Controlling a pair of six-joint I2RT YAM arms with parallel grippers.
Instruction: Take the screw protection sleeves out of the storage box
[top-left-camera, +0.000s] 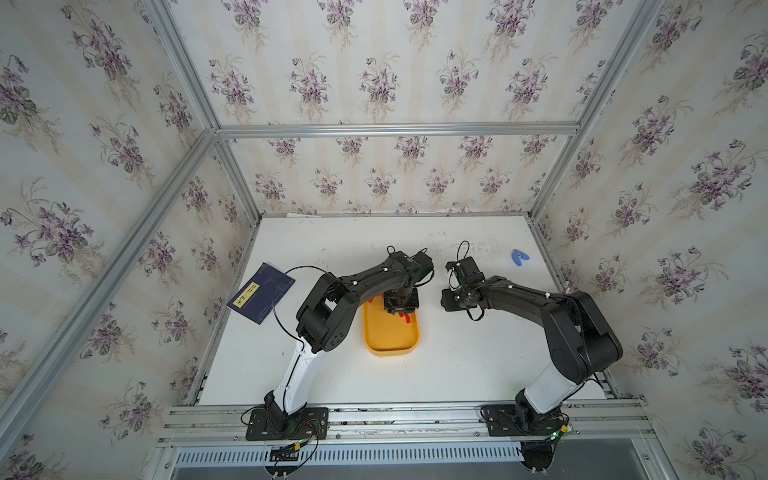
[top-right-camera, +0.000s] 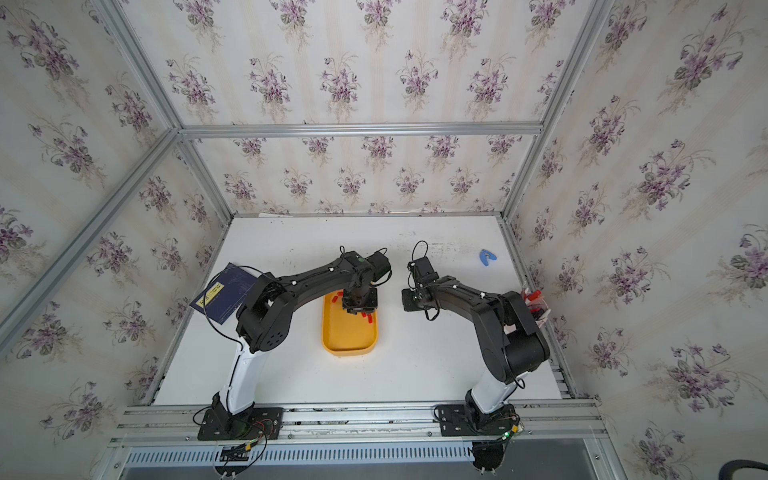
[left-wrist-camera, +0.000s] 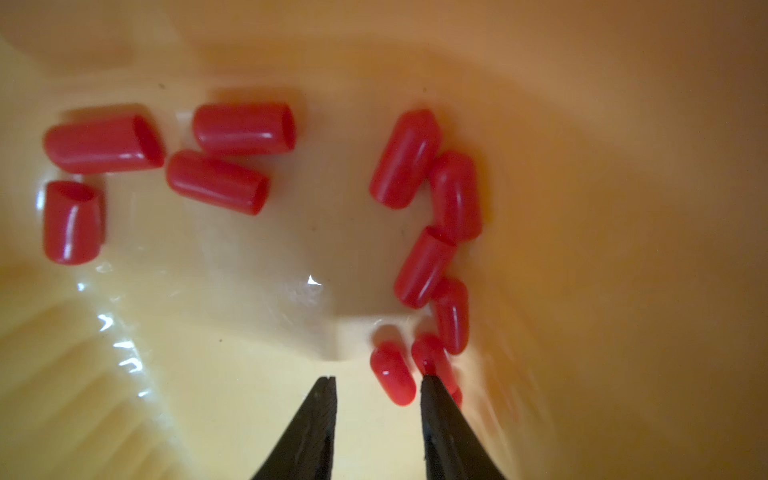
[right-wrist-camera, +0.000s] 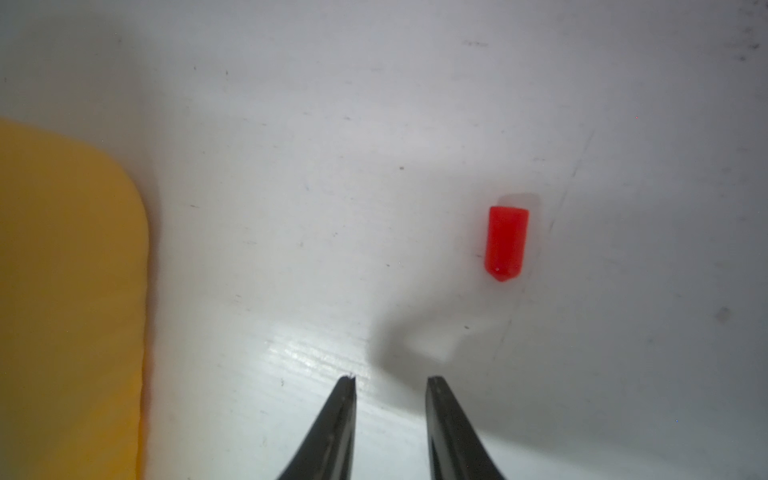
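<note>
Several red screw protection sleeves (left-wrist-camera: 418, 267) lie loose on the floor of the yellow storage box (top-right-camera: 350, 345), grouped toward its far end and one side. Over that end of the box is my left gripper, its fingertips parted. One sleeve (left-wrist-camera: 393, 373) shows in the gap between them in the left wrist view, and whether they touch it I cannot tell. On the bare table to the right of the box lies a single red sleeve (right-wrist-camera: 506, 243). My right gripper hangs above the table there, part open, with only table visible between its fingers.
A dark blue folder-like board (top-left-camera: 261, 293) lies on the left of the table. Near the back right is a blue object (top-left-camera: 519, 257). A small container with red items (top-right-camera: 537, 307) sits by the right edge. Front middle and back of the table are otherwise clear.
</note>
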